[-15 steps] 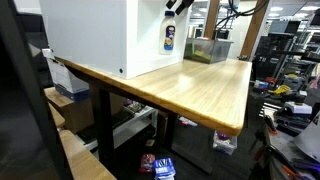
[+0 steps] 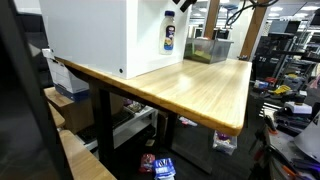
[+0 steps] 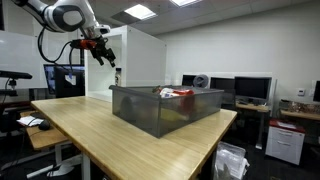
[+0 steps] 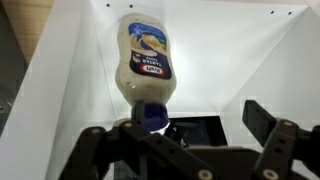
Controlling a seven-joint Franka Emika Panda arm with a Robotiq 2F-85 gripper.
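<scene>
A pale bottle (image 2: 167, 34) with a dark blue cap and a blue label stands against the white shelf unit (image 2: 95, 35), above the back of the table. Only the lower end of my arm shows by its cap in exterior view 1. In the wrist view the bottle (image 4: 146, 55) points its cap toward my open gripper. The black fingers (image 4: 275, 140) are spread apart, and the cap lies close to the left one. I cannot tell whether they touch. Exterior view 2 has the gripper (image 3: 103, 57) high in front of the white unit.
A grey bin (image 3: 150, 112) with several items inside stands on the wooden table (image 3: 85, 122). White panels flank the bottle in the wrist view. The near part of the tabletop (image 2: 205, 95) is clear.
The bottle shows no shift beside the shelf unit. The visible end of my arm has moved slightly; the rest looks the same.
</scene>
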